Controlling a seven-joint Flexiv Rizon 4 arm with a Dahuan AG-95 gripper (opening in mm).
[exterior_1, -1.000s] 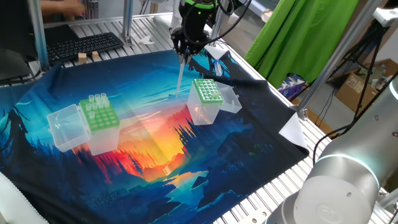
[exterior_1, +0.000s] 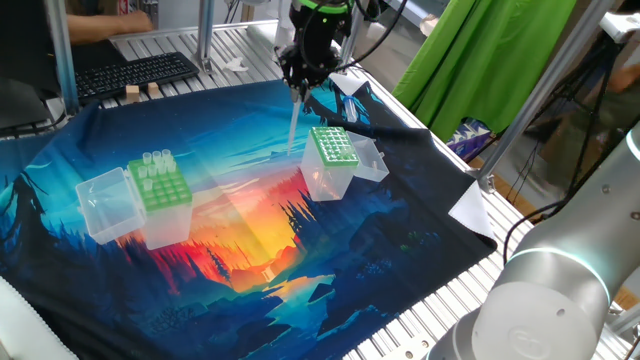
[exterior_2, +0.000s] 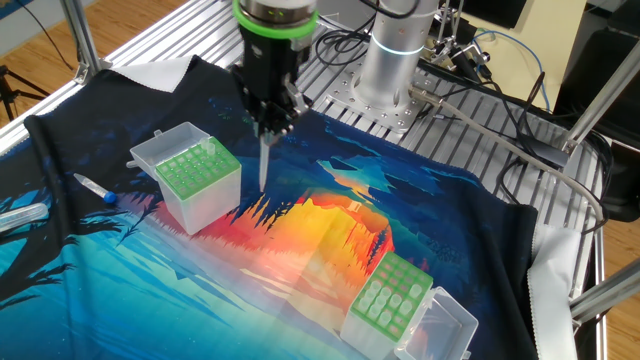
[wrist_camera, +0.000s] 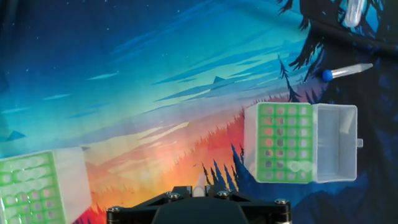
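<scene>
My gripper (exterior_1: 299, 90) is shut on a long, clear pipette tip (exterior_1: 294, 128), which points down over the cloth. In the wrist view the tip (wrist_camera: 199, 186) shows between the fingers, left of one green-topped box (wrist_camera: 285, 143). That box (exterior_2: 200, 185) stands with its lid open, and its rack is mostly empty holes, with one tip (exterior_2: 208, 147) near the corner. A second green-topped box (exterior_1: 166, 215) has several clear tips (exterior_1: 158, 160) standing up in its rack; its lid (exterior_1: 110, 207) also lies open. The held tip hangs beside the first box, apart from it.
A blue-capped tube (exterior_2: 97, 188) and a clear tube-like item (exterior_2: 22, 217) lie on the cloth beyond the emptier box. Between the two boxes the printed cloth (exterior_1: 240, 225) is clear. A keyboard (exterior_1: 140, 75) sits at the table's back edge.
The gripper and held tip have shifted slightly to the right in exterior view 1, toward the emptier box. Both boxes stay where they were. A person's arm at the back has moved.
</scene>
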